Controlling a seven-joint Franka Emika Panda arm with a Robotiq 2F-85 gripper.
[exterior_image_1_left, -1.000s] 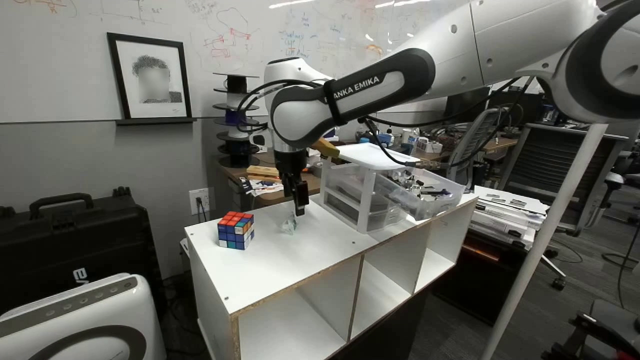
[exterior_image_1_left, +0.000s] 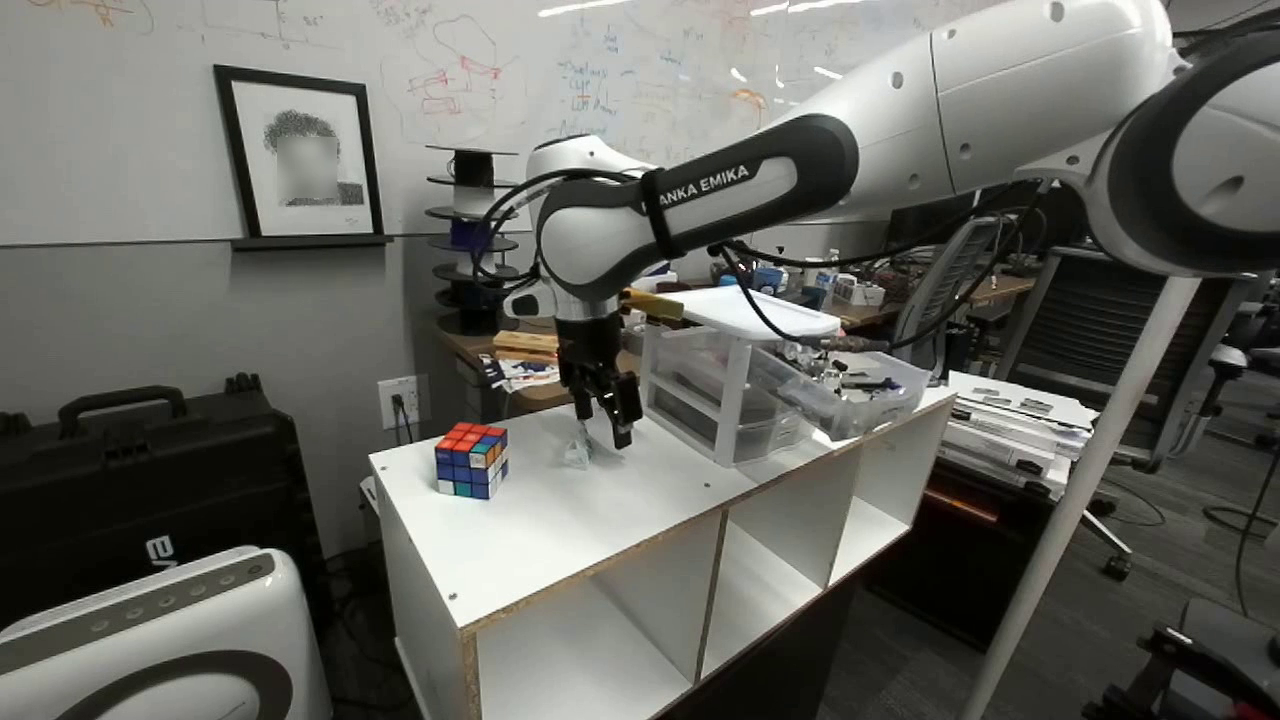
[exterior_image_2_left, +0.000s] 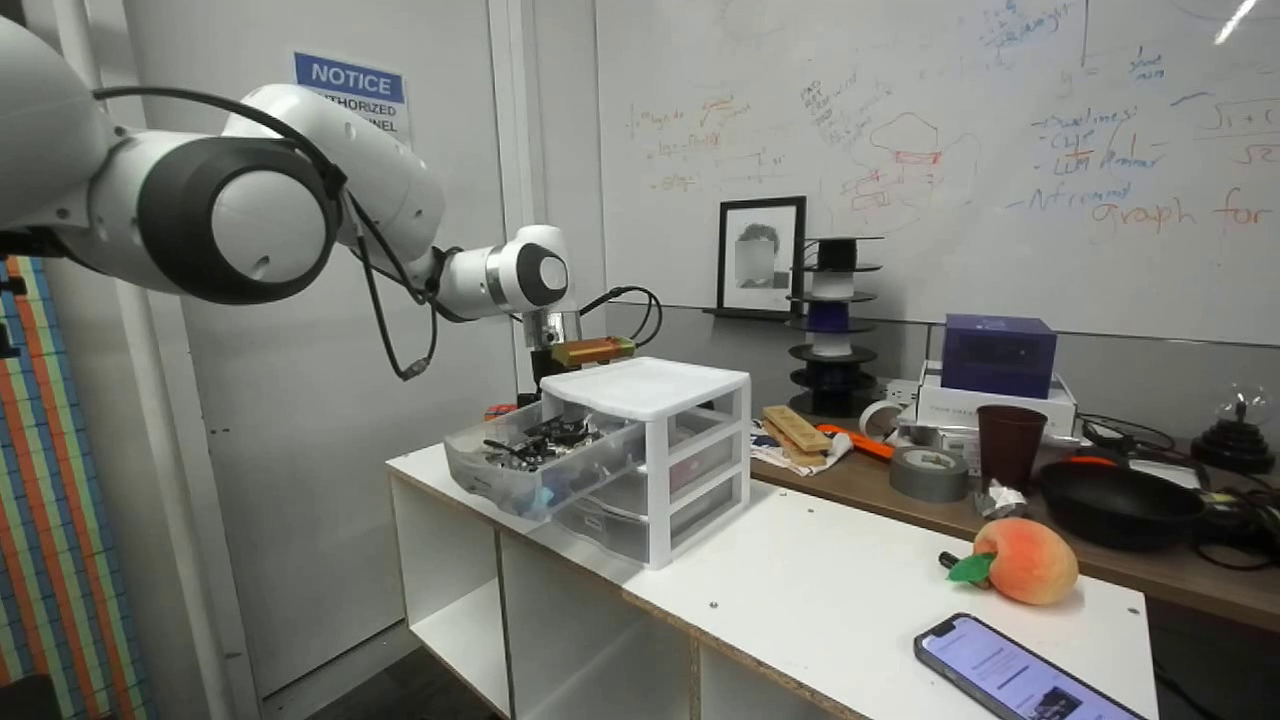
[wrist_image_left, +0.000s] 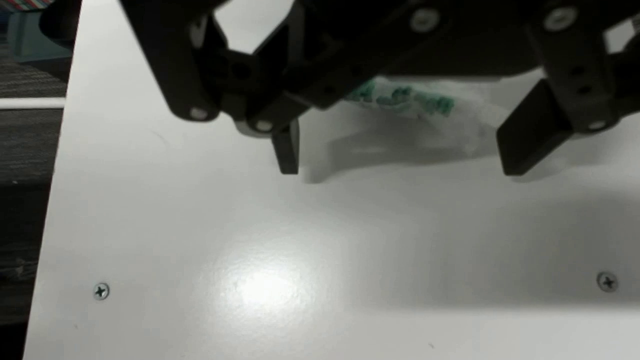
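Note:
A small crumpled clear wrapper with green print (wrist_image_left: 408, 99) lies on the white cabinet top (wrist_image_left: 180, 252). In exterior view 1 the same wrapper (exterior_image_1_left: 577, 452) shows just below and beside my fingers. My gripper is open, its two fingertips wide apart, and nothing is held between them. The wrapper lies in the gap as seen from the wrist, partly hidden behind the gripper body. Seen from outside, the gripper (exterior_image_1_left: 603, 434) points down close over the surface; whether the tips touch it I cannot tell. In exterior view 2 the drawer unit hides the fingers.
A Rubik's cube (exterior_image_1_left: 471, 461) sits left of the gripper. On the other side stands a clear drawer unit (exterior_image_1_left: 727, 396) with its top drawer (exterior_image_1_left: 858, 396) pulled out and full of small parts. Exterior view 2 shows a toy peach (exterior_image_2_left: 1032, 560) and a phone (exterior_image_2_left: 1020, 672).
The gripper has come down a little and shifted slightly toward the right of exterior view 1, and it now overlaps part of the wrapper's surroundings. The wrapper and cube have stayed put.

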